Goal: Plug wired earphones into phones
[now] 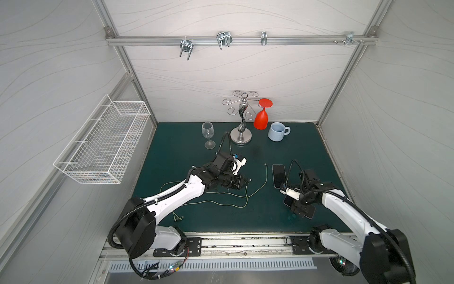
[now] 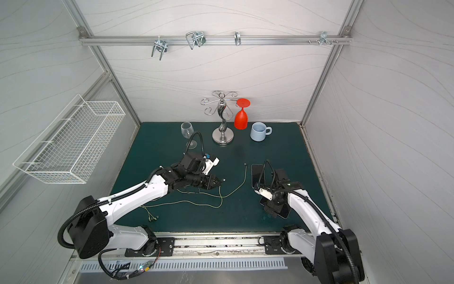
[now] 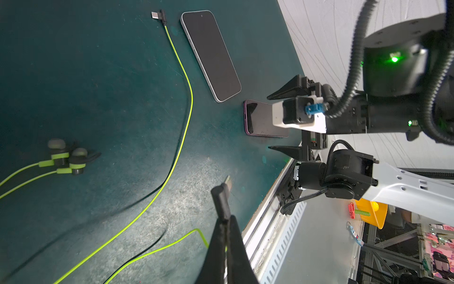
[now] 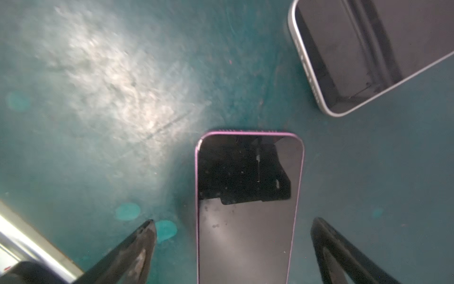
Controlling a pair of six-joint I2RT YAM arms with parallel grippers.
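Note:
My left gripper is shut, with a yellow-green cable [image 3: 198, 232] running to its fingertips, where a small plug shows, blurred. A second earphone cable [image 3: 191, 99] ends in a plug [image 3: 156, 16] beside the silver-edged phone [image 3: 210, 54]. Earbuds [image 3: 75, 161] lie on the mat at the left of the left wrist view. In the right wrist view my right gripper is open over a pink-edged phone [image 4: 248, 217], one blurred finger to each side of it, nothing held. The silver phone [image 4: 373, 37] lies just beyond its top end, apart from it.
A wine glass [image 1: 207, 130], metal stand [image 1: 241, 135] and blue mug [image 1: 276, 133] stand along the back of the mat, and a red goblet hangs upside down from the stand. A wire basket [image 1: 80, 175] hangs at the left wall.

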